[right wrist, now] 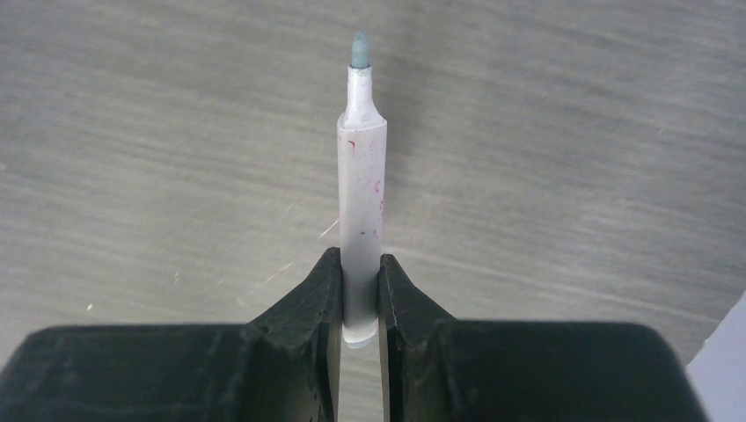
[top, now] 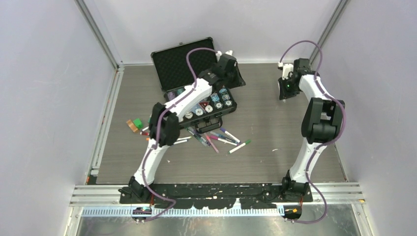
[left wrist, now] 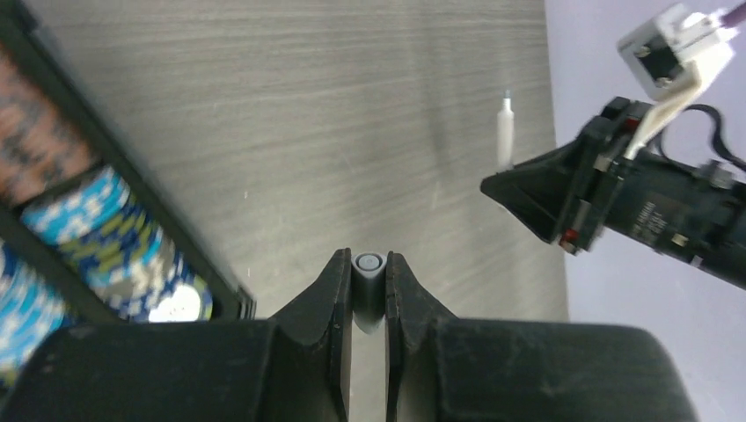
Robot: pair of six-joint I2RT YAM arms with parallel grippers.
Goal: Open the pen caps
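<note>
My right gripper (top: pixel 282 93) is at the right back of the table, shut on an uncapped white marker (right wrist: pixel 359 185) with a pale blue-grey tip pointing up in the right wrist view. My left gripper is above the right side of the chip case, shut on a small grey cylindrical piece (left wrist: pixel 368 264), likely a cap, seen end-on. Loose markers (top: pixel 237 148) of several colours lie in front of the case.
An open black case (top: pixel 184 63) of poker chips stands at the back centre. Wooden and green blocks (top: pixel 137 123) lie at the left. The right and front parts of the table (top: pixel 255 167) are mostly clear.
</note>
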